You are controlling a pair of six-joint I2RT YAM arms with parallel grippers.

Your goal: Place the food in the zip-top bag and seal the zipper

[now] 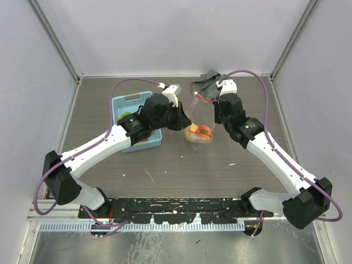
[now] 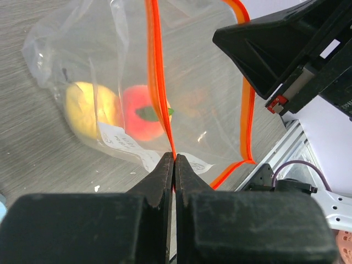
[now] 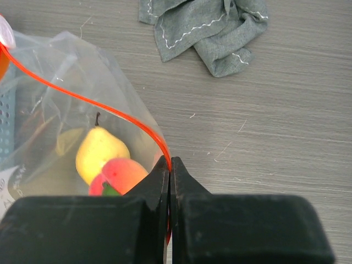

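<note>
The clear zip top bag [image 1: 201, 113] with orange zipper edges hangs upright between my grippers, its bottom at the table, holding a yellow pear [image 3: 99, 151] and a peach [image 3: 124, 176] with a green leaf. My left gripper is shut on one zipper edge. My right gripper is shut on the bag's rim at the other side, seen also at the upper right of the left wrist view.
A blue basket [image 1: 152, 140] with more food stands left of the bag, partly behind my left arm. A grey cloth [image 3: 203, 33] lies at the back. The table [image 1: 165, 176] is clear in front.
</note>
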